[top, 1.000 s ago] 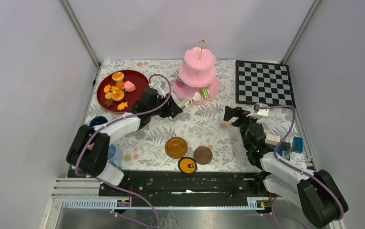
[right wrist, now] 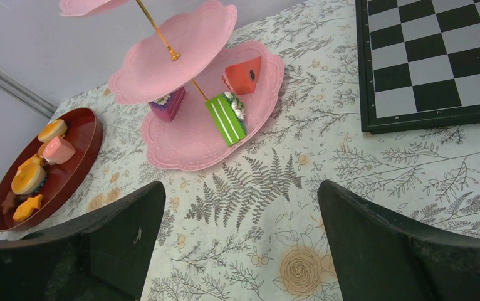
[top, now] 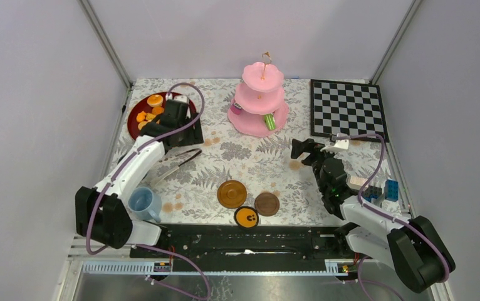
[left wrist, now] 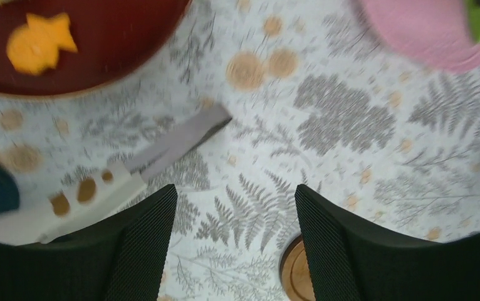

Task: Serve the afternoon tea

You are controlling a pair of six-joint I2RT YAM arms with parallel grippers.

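My left gripper [top: 195,130] hangs over the right side of the red tray [top: 131,128], its fingers apart with nothing between them. Silver tongs with a spotted white handle [left wrist: 68,204] show blurred, left of the gap between those fingers. Several toy foods fill the tray, among them an orange fish [left wrist: 37,47]; the arm hides part of them. On the bottom tier of the pink stand [right wrist: 181,150] rest a green cake [right wrist: 226,119], a red slice [right wrist: 244,76] and a purple piece [right wrist: 167,105]. Facing the stand, my right gripper is open and empty.
A light-blue mug [top: 145,202] stands front left. Brown coasters [top: 232,194] and an orange-faced one [top: 246,217] lie front centre. The chessboard [top: 347,108] is back right, with small boxes [top: 390,190] at the right edge. Mid-table is clear.
My left arm has swung from beside the stand back toward the tray. The tongs were in that gripper near the stand; now they are outside its parted fingers. The right arm shifted only slightly.
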